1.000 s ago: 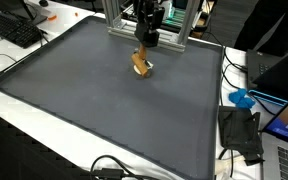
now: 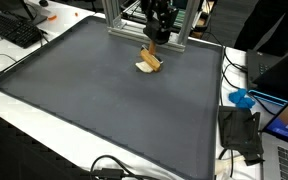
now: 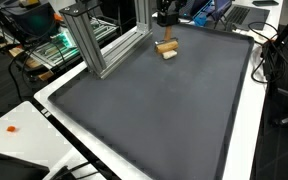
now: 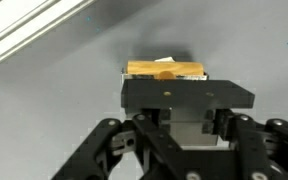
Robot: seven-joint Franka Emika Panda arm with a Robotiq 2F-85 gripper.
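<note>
A wooden block [image 2: 150, 58] with a pale piece [image 2: 144, 67] beside it rests at the far edge of the grey mat. From the block an orange-brown upright part [image 3: 168, 34] rises to my gripper [image 3: 168, 21], which hangs directly above. In the wrist view the block [image 4: 166, 68] shows just beyond the dark gripper front [image 4: 188, 95], which hides the upright's top and the space between the fingers. Whether the fingers grip the upright cannot be made out.
A silver metal frame [image 3: 119, 45] stands at the mat's back edge, close to the block. Most of the grey mat [image 2: 114, 95] is clear. Off its right side lie a black pouch [image 2: 240, 130], a blue item [image 2: 241, 98] and a laptop [image 2: 284, 150].
The gripper has shifted to the right in exterior view 1. The block has moved right and turned, and the pale piece now shows clearly at its left.
</note>
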